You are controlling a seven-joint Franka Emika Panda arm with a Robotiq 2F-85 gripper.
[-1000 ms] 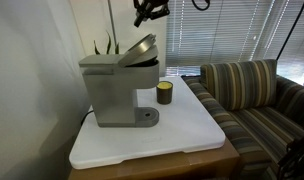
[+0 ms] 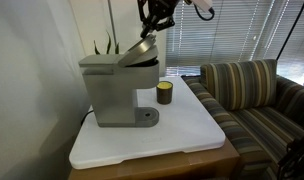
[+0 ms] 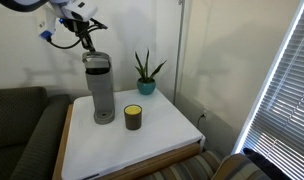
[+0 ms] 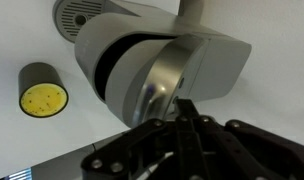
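A grey coffee maker (image 2: 114, 95) stands on the white table, its silver-edged lid (image 2: 139, 50) tilted partway up. From above, the wrist view shows the lid's shiny rim (image 4: 164, 80) and the dark gap under it. My gripper (image 2: 146, 36) points down at the top of the lid, its fingertips at or very near it. In the wrist view the gripper reaches the rim's edge; whether it touches cannot be told. The fingers are together, with nothing visible between them. A dark mug (image 2: 165, 92) with a yellow inside sits beside the machine.
The white table (image 2: 182, 130) is bare in front of the machine and mug. A potted plant (image 3: 146, 72) stands at its far corner in the second exterior view. A striped couch (image 2: 242, 88) adjoins the table.
My gripper has come down from above to the raised lid. The lid, machine and mug look unmoved.
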